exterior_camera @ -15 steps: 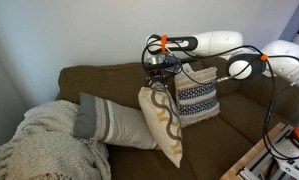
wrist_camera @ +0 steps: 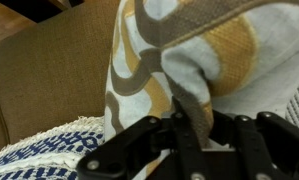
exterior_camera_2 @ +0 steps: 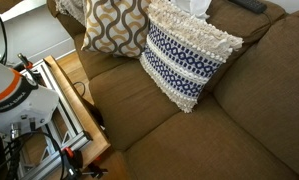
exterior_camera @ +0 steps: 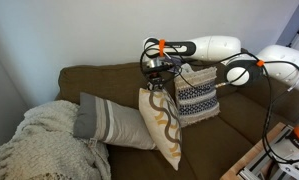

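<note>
A cream pillow with wavy tan and grey bands (exterior_camera: 161, 122) stands tilted on the couch, its top corner pinched by my gripper (exterior_camera: 157, 82). In the wrist view the fabric (wrist_camera: 139, 75) bunches up between the fingers of my gripper, which is shut on it. The same pillow (exterior_camera_2: 116, 25) shows at the upper left of the second exterior view, its top cut off by the frame. Its lower end appears to rest on the seat.
A grey pillow (exterior_camera: 111, 123) leans on the left, near a knitted cream throw (exterior_camera: 51, 155). To the right stands a blue-and-white fringed pillow (exterior_camera_2: 182, 55). The brown seat (exterior_camera_2: 189, 140) in front is clear. A wooden table edge (exterior_camera_2: 81, 108) borders the arm's base.
The arm has shifted very slightly down and left over the last second. The gripper stays on the pillow's top corner, and the pillow has barely moved.
</note>
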